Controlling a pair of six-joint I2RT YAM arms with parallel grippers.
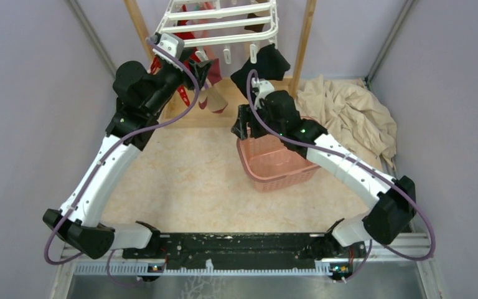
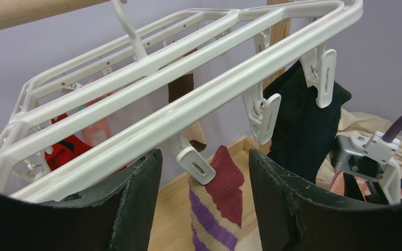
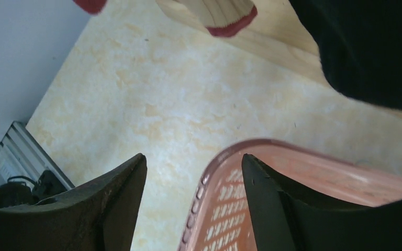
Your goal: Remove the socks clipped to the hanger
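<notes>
The white clip hanger (image 1: 224, 26) hangs at the top, with socks clipped beneath it. In the left wrist view, a white clip (image 2: 196, 164) lies between the spread fingers of my open left gripper. A maroon sock with purple and cream stripes (image 2: 217, 209) is beyond that clip; whether the clip bears it cannot be told. To the right, a black sock (image 2: 309, 125) hangs from the hanger. Over the basket's left rim, my right gripper stands open, nothing between its fingers. A red sock (image 2: 65, 149) shows at the left wrist view's left side.
A pink basket (image 1: 277, 180) stands on the table below the right gripper, empty where visible. Beige cloth (image 1: 348, 115) is heaped at the back right. Wooden posts (image 1: 303, 47) flank the hanger. The front-left table surface is clear.
</notes>
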